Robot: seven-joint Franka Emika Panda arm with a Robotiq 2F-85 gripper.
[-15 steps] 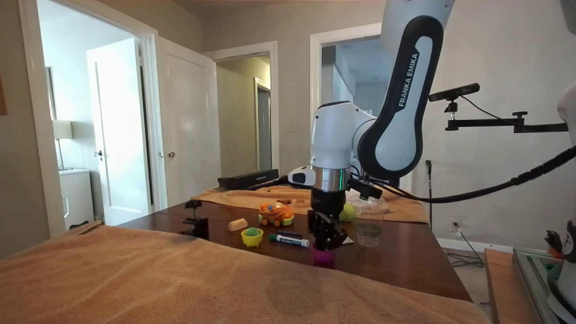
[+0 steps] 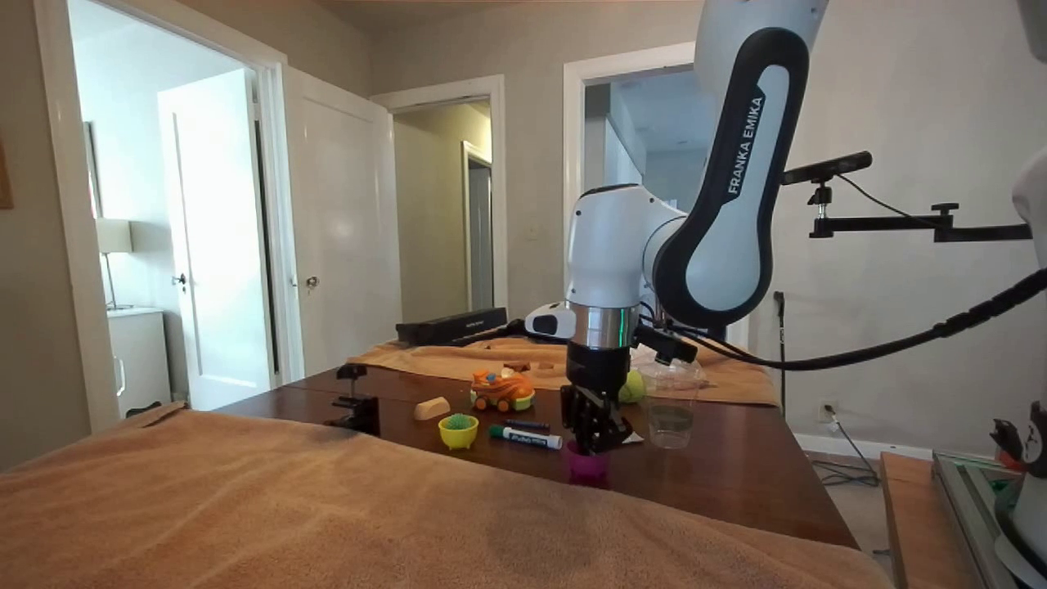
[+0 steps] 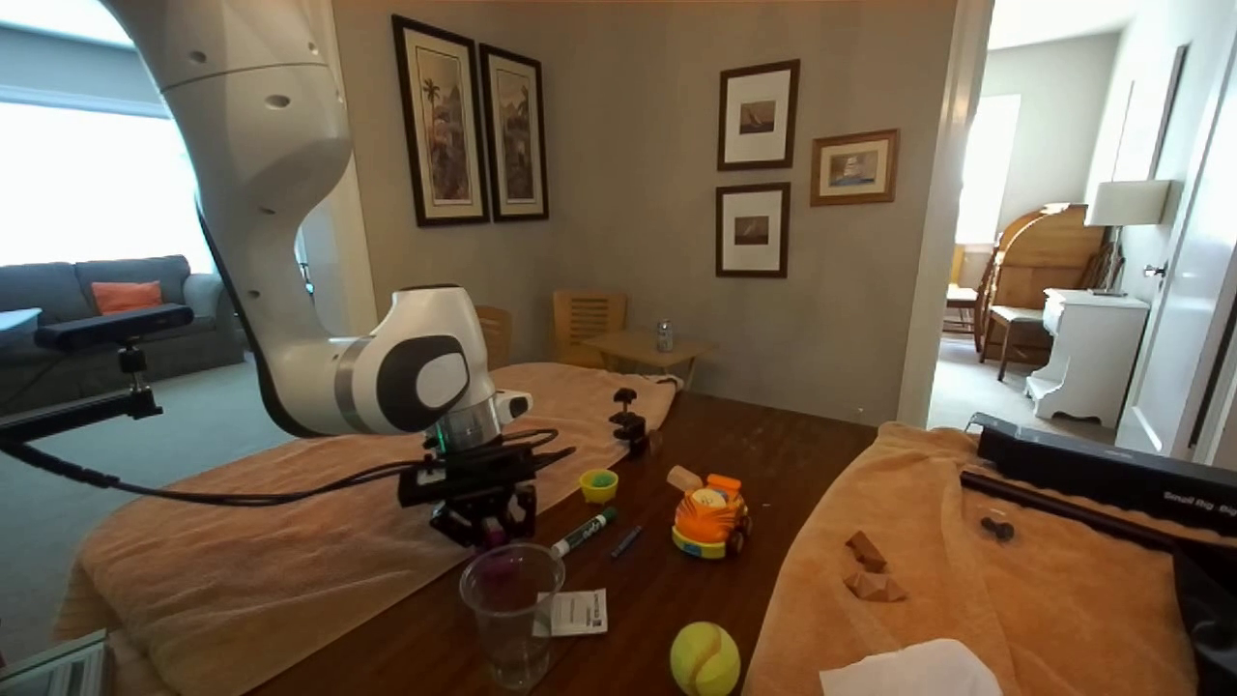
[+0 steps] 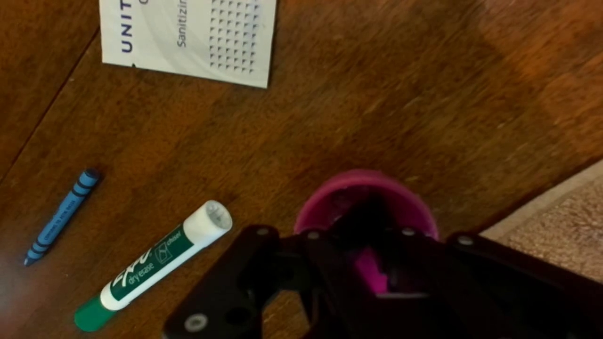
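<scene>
A small purple cup (image 4: 419, 212) stands on the dark wooden table, close to the edge of the front towel. My gripper (image 2: 590, 447) points straight down into it, and the dark fingertips (image 4: 367, 221) are inside its rim. In the wrist view the fingers come together over the cup's middle, with a bright magenta patch visible among them. Whether that patch is the cup's wall or something separate, I cannot tell. Much of the cup's near side is hidden by the gripper. From the second exterior view, the cup shows through a clear plastic cup (image 3: 516, 626).
Beside the purple cup lie a green-and-white marker (image 4: 152, 265), a blue crayon (image 4: 61, 219) and a white sachet (image 4: 186, 42). A yellow cup (image 2: 458, 433), an orange toy car (image 2: 501, 391) and a tennis ball (image 3: 704, 659) stand farther off.
The gripper has shifted only very slightly, still down at the purple cup. The cup and the other objects look unmoved.
</scene>
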